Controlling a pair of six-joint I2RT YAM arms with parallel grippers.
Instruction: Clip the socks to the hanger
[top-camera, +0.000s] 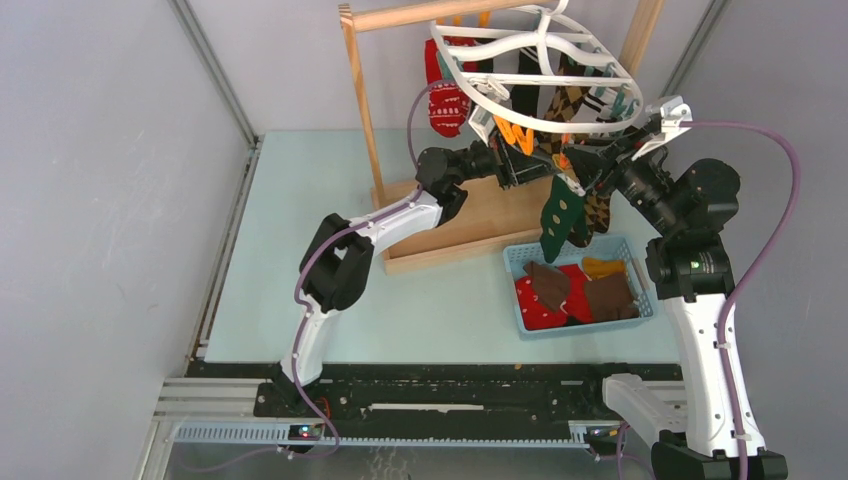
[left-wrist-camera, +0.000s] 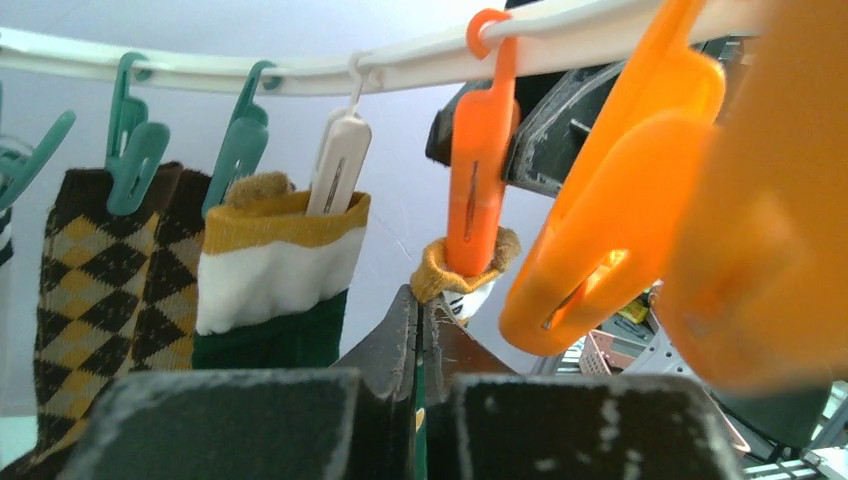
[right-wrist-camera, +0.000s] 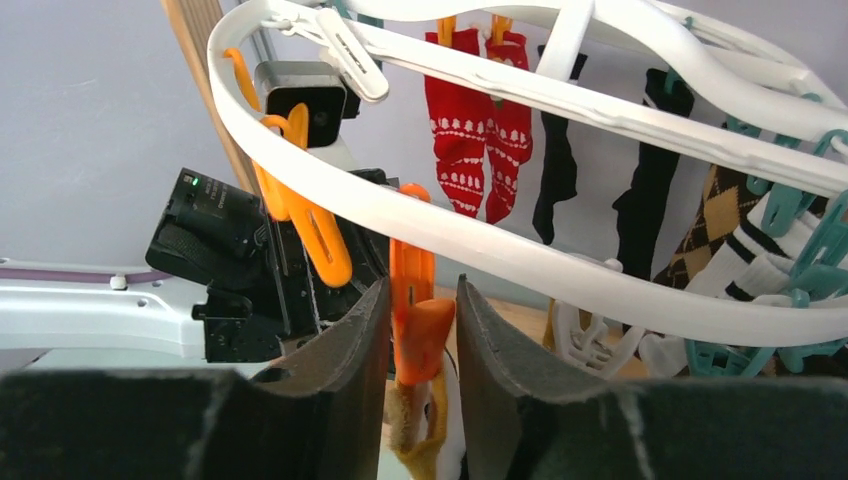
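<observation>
The green dotted sock (top-camera: 562, 215) hangs below the white hanger (top-camera: 560, 127), its mustard cuff (left-wrist-camera: 432, 277) inside the lower end of an orange clip (left-wrist-camera: 474, 180). My left gripper is shut, its fingertips meeting at the near edge of that cuff with a thin bit of fabric at the tips. On either side of the same orange clip (right-wrist-camera: 412, 300) stand the parted fingers of my right gripper, with a gap beside the clip. Another mustard, white and green sock (left-wrist-camera: 275, 265) hangs alongside from a white clip (left-wrist-camera: 343, 160) and a teal clip.
Two empty orange clips (top-camera: 523, 140) hang close to my left gripper. Red socks (top-camera: 448, 105), dark socks and an argyle sock (left-wrist-camera: 105, 270) hang elsewhere on the hanger. A blue basket (top-camera: 522, 325) with more socks sits below. The left part of the table (top-camera: 290, 200) is clear.
</observation>
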